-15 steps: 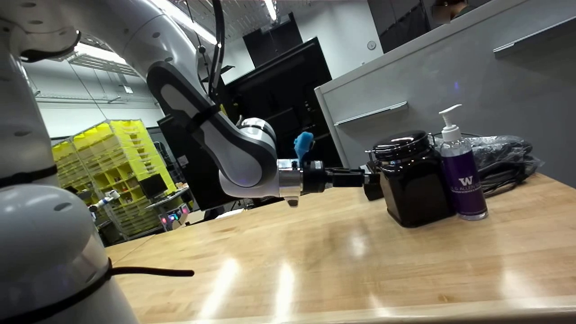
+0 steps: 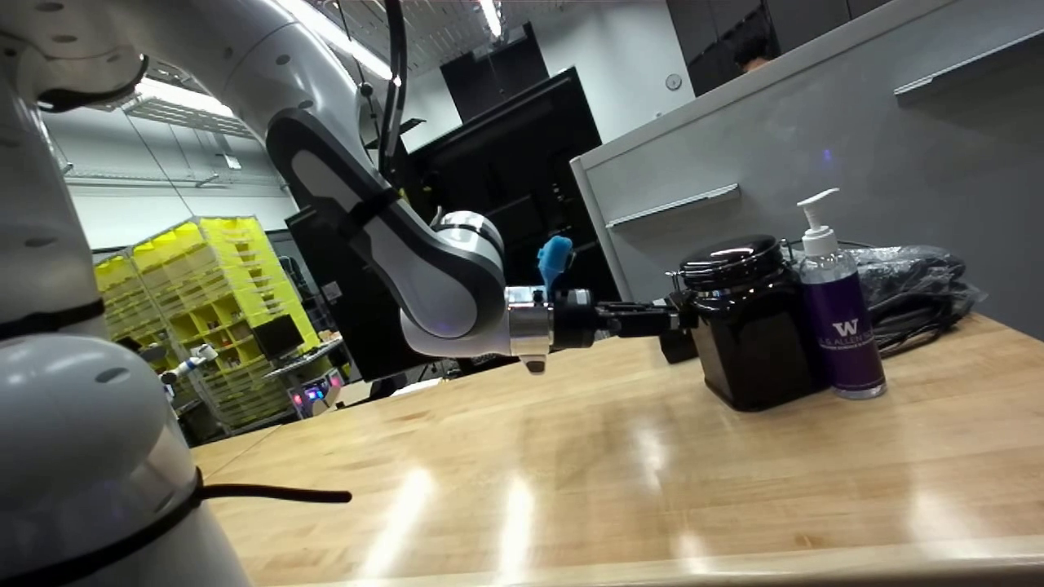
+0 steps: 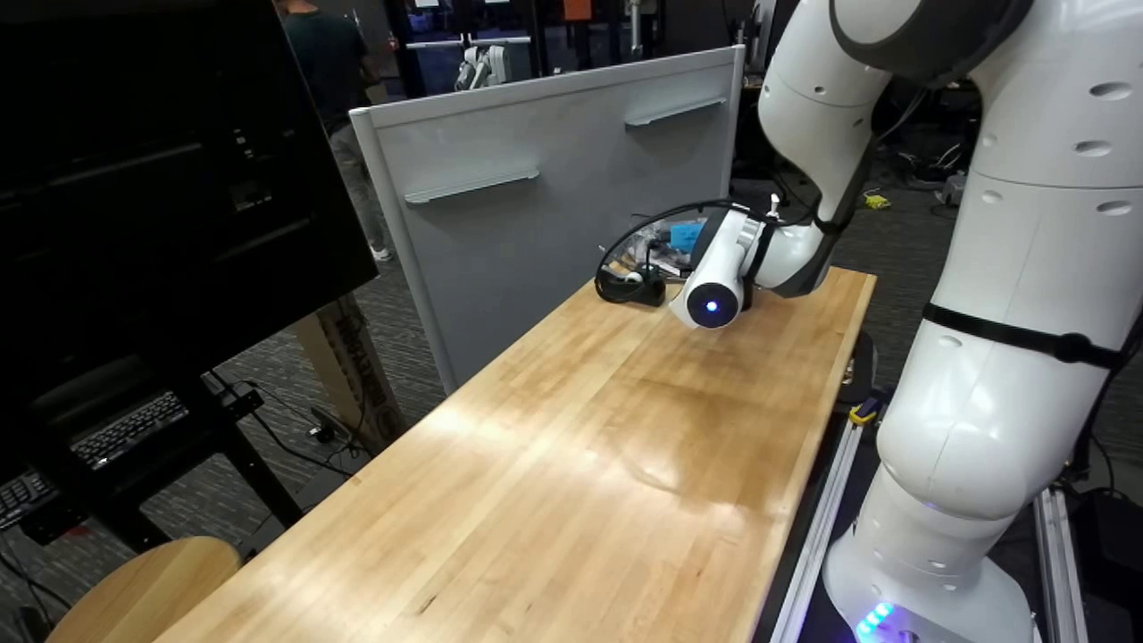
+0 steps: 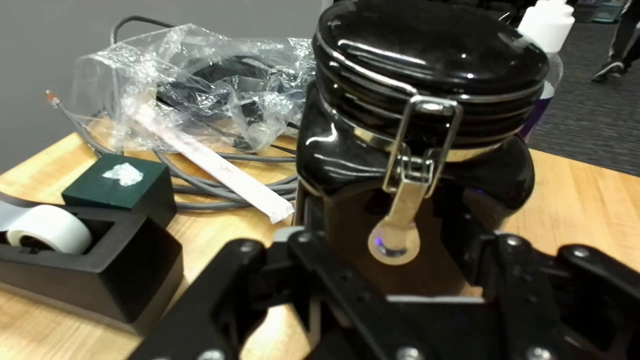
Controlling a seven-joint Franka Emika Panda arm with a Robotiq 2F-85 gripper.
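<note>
A glossy black jar (image 4: 420, 54) with a clamp lid stands upright on the table, filling the middle of the wrist view. Its metal latch (image 4: 403, 216) hangs down the front, facing my gripper. The fingers are spread to either side of the latch's lower tab, with nothing gripped between them. In exterior view 1 the gripper (image 2: 675, 319) reaches in level from the left, its tips right at the upper front of the jar (image 2: 754, 342). Whether they touch it I cannot tell. My arm hides the jar in exterior view 2.
A purple-labelled pump bottle (image 2: 843, 323) stands close against the jar's right side. A black tape dispenser (image 4: 120, 264), a dark green box (image 4: 120, 186), cables and a clear plastic bag (image 4: 198, 84) lie left of the jar in the wrist view. Much of the table (image 3: 514, 461) is bare.
My gripper has moved slightly right, closer to the jar. The jar and bottle appear shifted very slightly to the right as well.
</note>
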